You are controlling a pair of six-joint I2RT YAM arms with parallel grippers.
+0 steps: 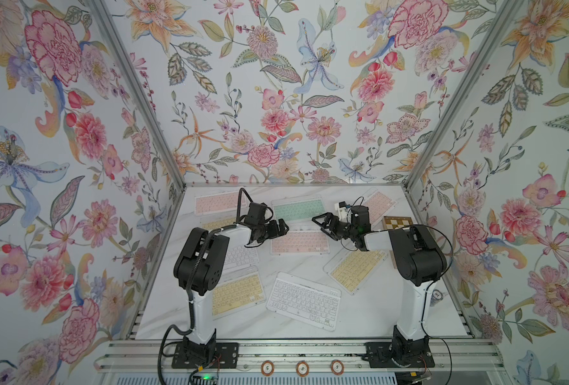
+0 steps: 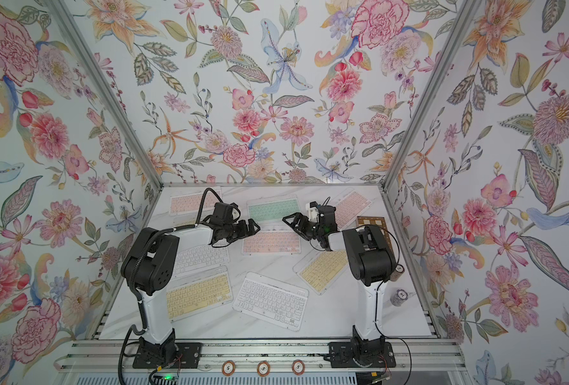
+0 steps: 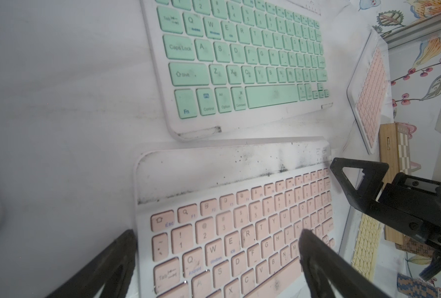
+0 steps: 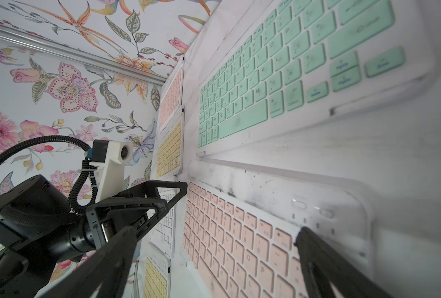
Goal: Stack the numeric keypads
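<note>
In the middle of the table lies a pink keyboard [image 1: 300,243], flat, its long side just in front of a green keyboard [image 1: 298,209]; in the left wrist view a narrow gap parts the two. My left gripper [image 1: 283,227] is open by the pink keyboard's left end, nothing between its fingers. Across from it, at the right end, my right gripper [image 1: 323,222] stands open and empty too. In the right wrist view the pink keyboard [image 4: 260,233] passes beneath that gripper's dark fingers [image 4: 324,263]. No small separate keypad can be made out.
A white keyboard [image 1: 303,300] and yellow keyboards [image 1: 239,295] [image 1: 357,268] lie in front. More keyboards sit at the back left, and a pink one [image 1: 379,205] at the back right. A wooden board [image 1: 396,222] stands near the right edge. Bare table shows at front right.
</note>
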